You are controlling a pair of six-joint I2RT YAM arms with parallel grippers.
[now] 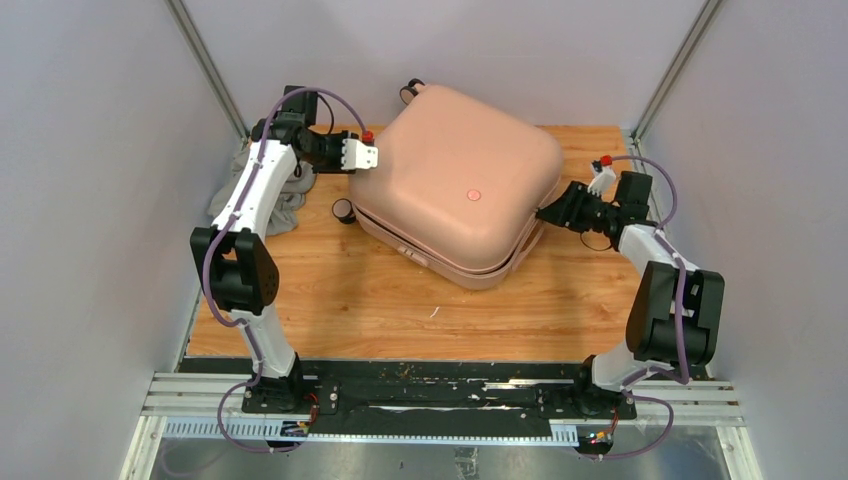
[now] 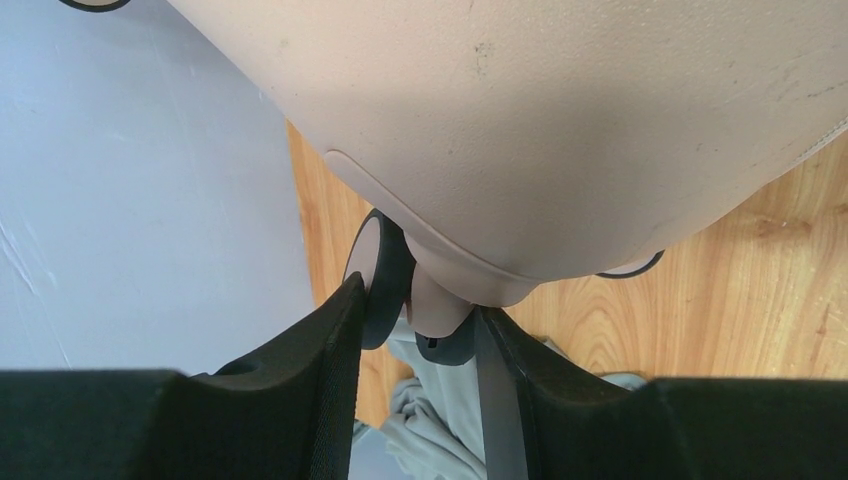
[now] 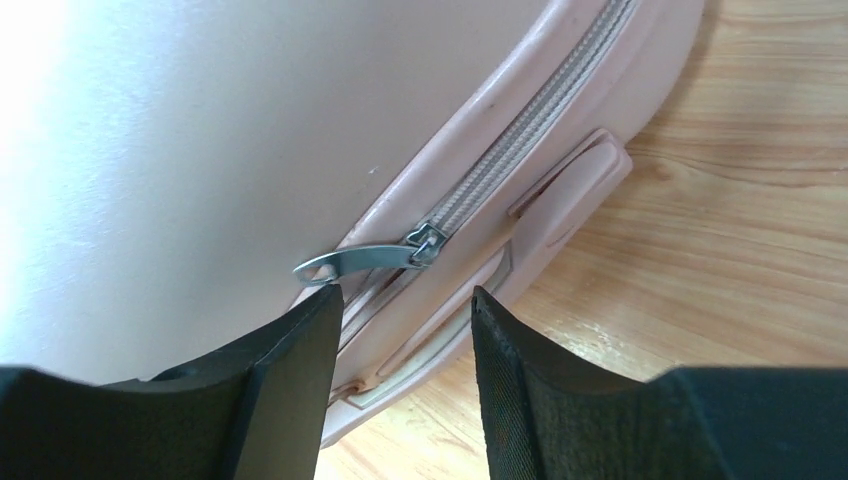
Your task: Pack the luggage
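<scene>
A pink suitcase (image 1: 450, 170) lies tilted on the wooden board, lid down over its base. My left gripper is at its upper-left corner, fingers either side of a wheel housing (image 2: 438, 300) beside a wheel (image 2: 375, 270); whether it grips is unclear. My right gripper stands open at the right end, its fingers just below a metal zipper pull (image 3: 355, 258), with a pink side handle (image 3: 570, 200) close by.
Grey cloth (image 1: 235, 190) lies at the board's left, under and beside the left arm. The front of the board (image 1: 420, 330) is clear. Walls stand close behind and on both sides.
</scene>
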